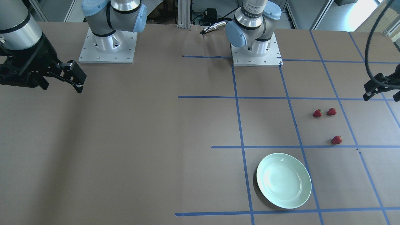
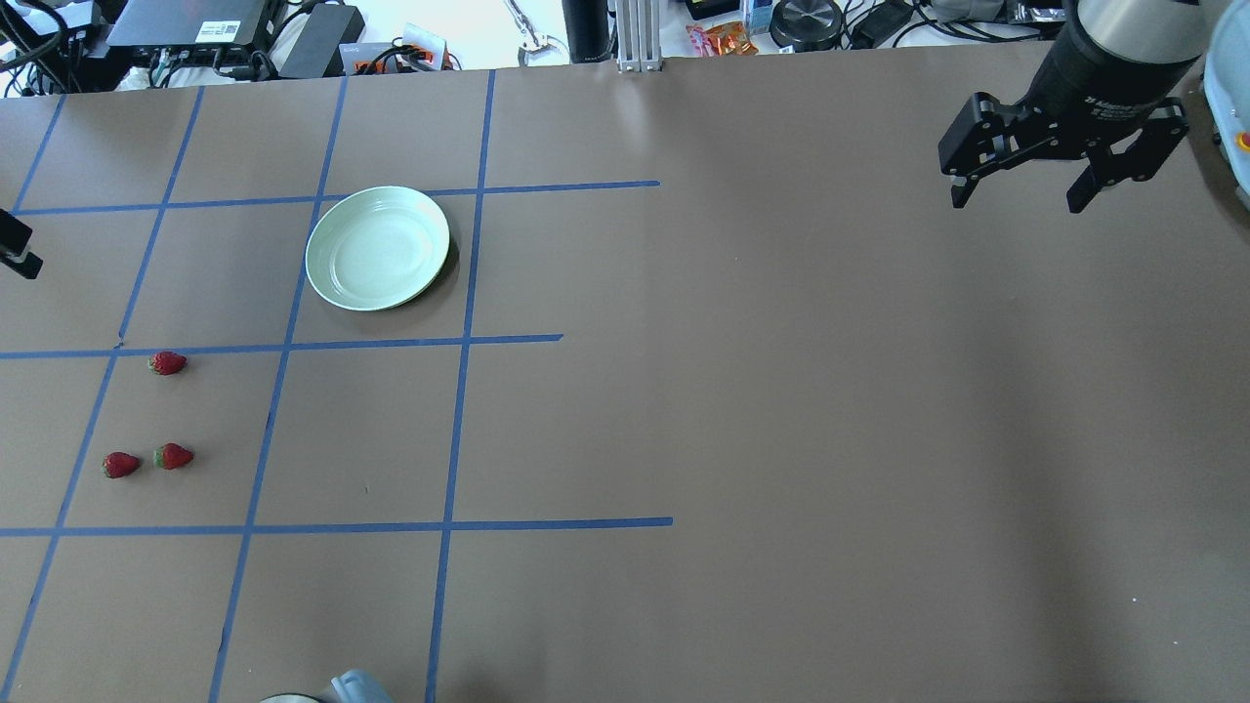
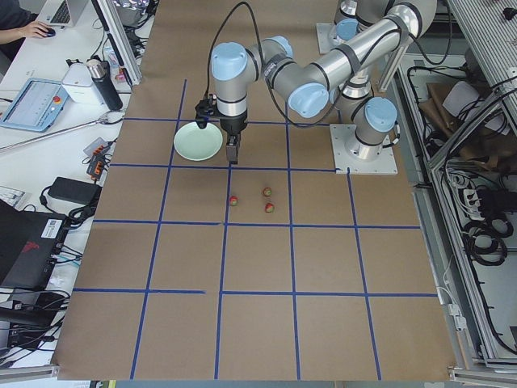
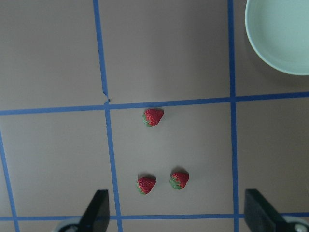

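Observation:
Three strawberries lie loose on the gridded table: one point(image 1: 336, 140) nearer the pale green plate point(image 1: 283, 180), two point(image 1: 317, 113) point(image 1: 332, 112) farther back. In the wrist view the lone strawberry point(image 4: 153, 116) is above the pair, the plate point(image 4: 275, 34) at top right. My gripper point(image 1: 381, 96) is raised at the right edge of the front view, cut off. Its two fingers appear far apart at the bottom corners of the wrist view, open, with nothing seen between them.
A second arm's black gripper point(image 1: 63, 77) hangs at the left of the front view. Arm bases point(image 1: 107, 56) stand along the back edge. Much of the table is bare. Equipment and cables lie beyond its edges.

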